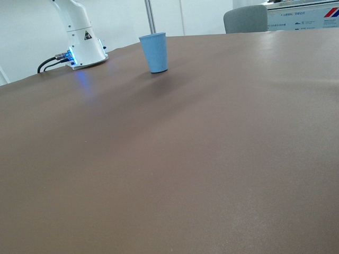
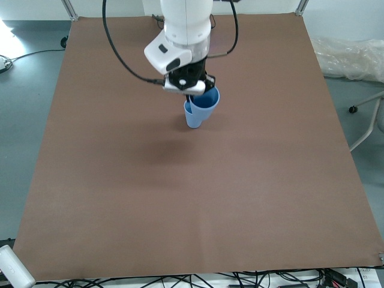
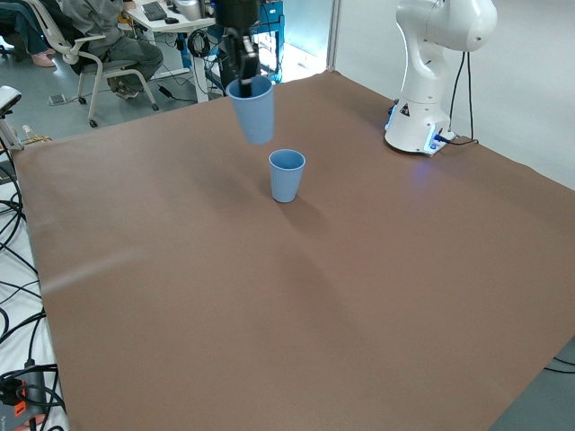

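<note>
Two light blue cups show. In the left view a raised cup (image 2: 207, 103) hangs under my gripper (image 2: 189, 97), partly in front of a second cup (image 2: 192, 120). In the right view my dark gripper (image 3: 243, 83) is shut on the rim area of the raised cup (image 3: 254, 115), which is held upright above and behind the standing cup (image 3: 287, 180). The top view shows one cup (image 1: 154, 53) standing on the table; the gripper is out of that frame.
The brown table (image 2: 198, 198) is otherwise clear. Cables (image 3: 27, 386) run along one edge outside the surface, and a chair (image 3: 103, 67) and desk stand beyond it.
</note>
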